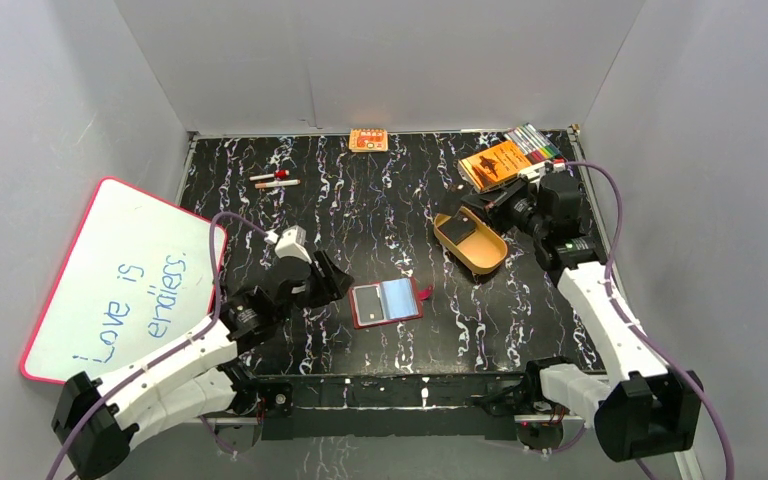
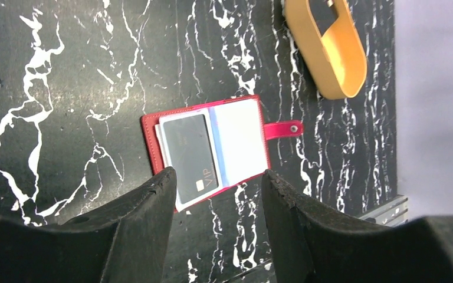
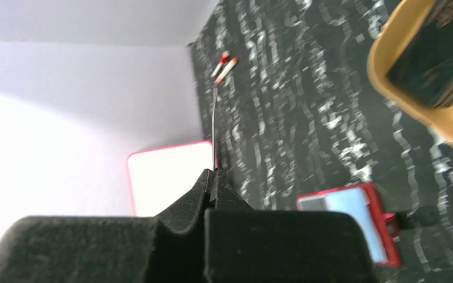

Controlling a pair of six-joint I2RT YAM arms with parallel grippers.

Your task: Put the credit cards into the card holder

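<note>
A red card holder (image 1: 387, 302) lies spread on the table. Its left side holds a dark card marked VIP (image 2: 190, 154), and its right side shows a pale blue-white pocket (image 2: 239, 138). Above and left of it hovers my left gripper, fingers apart and empty. My right gripper is shut on a thin card (image 3: 214, 130), seen edge-on and pointing out from the fingertips. This gripper is above the upper end of a yellow box (image 1: 482, 263), in which dark cards (image 1: 457, 229) still lie.
Books (image 1: 500, 163) rest at the back right and an orange notebook (image 1: 368, 140) at the back. Two markers (image 1: 277, 184) lie back left; a whiteboard (image 1: 120, 275) leans at the left. The table between holder and box is clear.
</note>
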